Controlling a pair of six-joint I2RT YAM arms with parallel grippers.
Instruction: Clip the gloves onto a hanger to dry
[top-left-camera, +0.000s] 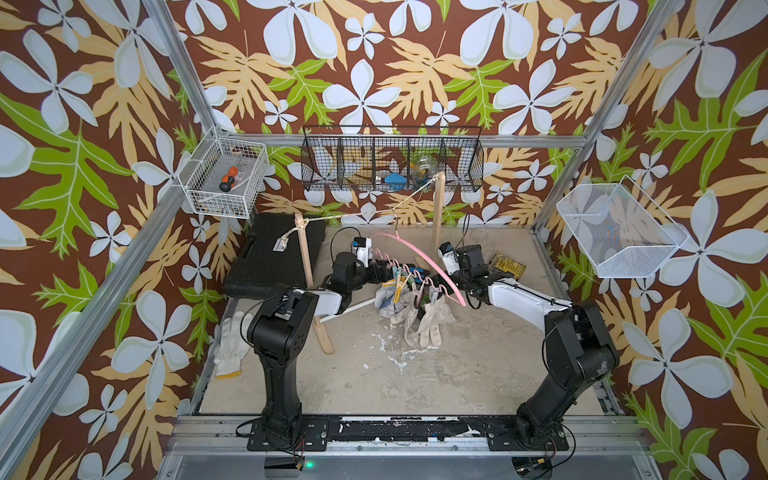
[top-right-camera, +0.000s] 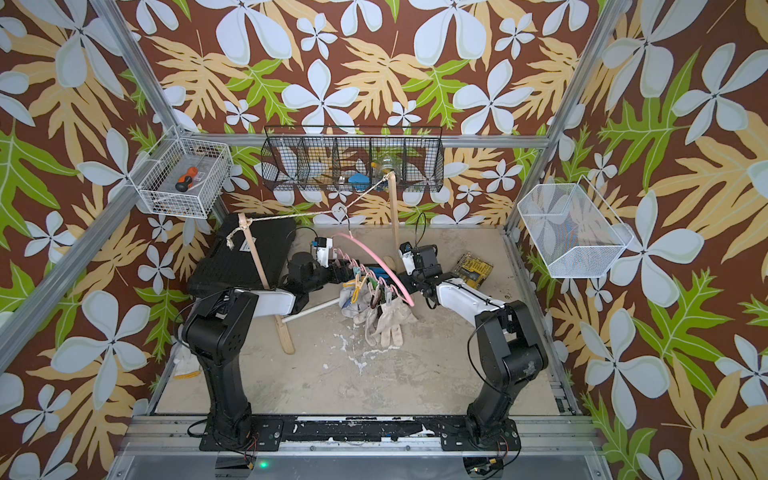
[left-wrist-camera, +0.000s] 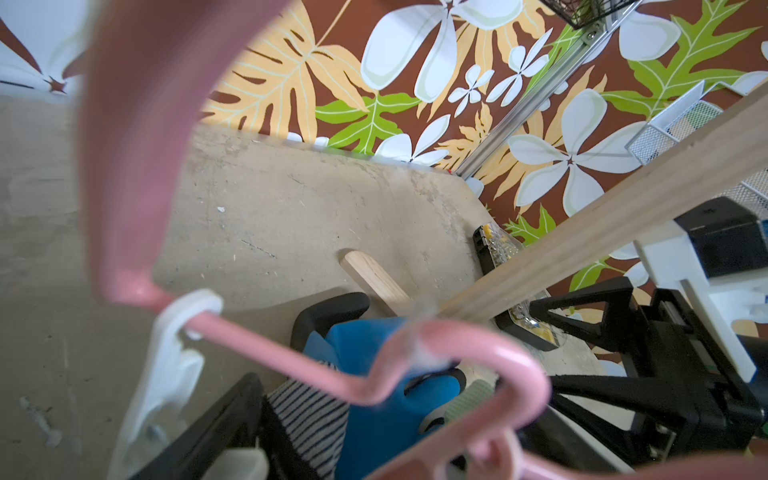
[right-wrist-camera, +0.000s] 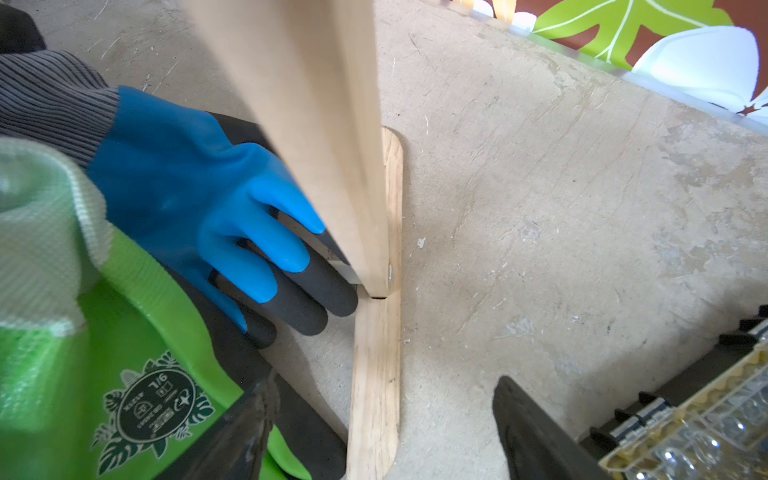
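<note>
The pink hanger (top-left-camera: 432, 260) hangs from a rope between two wooden posts, with pink clips along its bar. Beige gloves (top-left-camera: 434, 320) dangle from it on the near side. A blue glove (right-wrist-camera: 172, 160) and a green glove (right-wrist-camera: 144, 344) show in the right wrist view. A white clip (left-wrist-camera: 172, 344) rides on the bar near my left gripper, whose finger (left-wrist-camera: 232, 424) is partly covered. That gripper stands open at the hanger's left part. My right gripper is open too, its gap empty, beside the green glove. A white glove (top-left-camera: 233, 344) lies at the table's left.
The right post (right-wrist-camera: 320, 144) rises close in front of my right gripper. A yellow-topped box (top-left-camera: 509, 265) sits right of it, and a black case (top-left-camera: 268, 256) at the back left. The front of the table is clear.
</note>
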